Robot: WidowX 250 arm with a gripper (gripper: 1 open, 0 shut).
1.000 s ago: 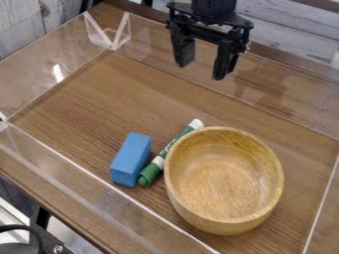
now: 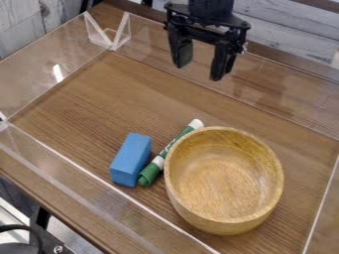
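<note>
My black gripper (image 2: 199, 52) hangs at the top middle over the wooden table, its two fingers apart and pointing down, with nothing visible between them. Below on the table lie a blue block (image 2: 131, 158), a green and white marker (image 2: 167, 159) slanting beside it, and a large tan oval bowl (image 2: 221, 182) at the lower right.
The middle and left of the wooden table (image 2: 99, 109) are clear. Clear plastic walls edge the workspace, with a white bracket at the upper left. A black cable shows at the lower left corner.
</note>
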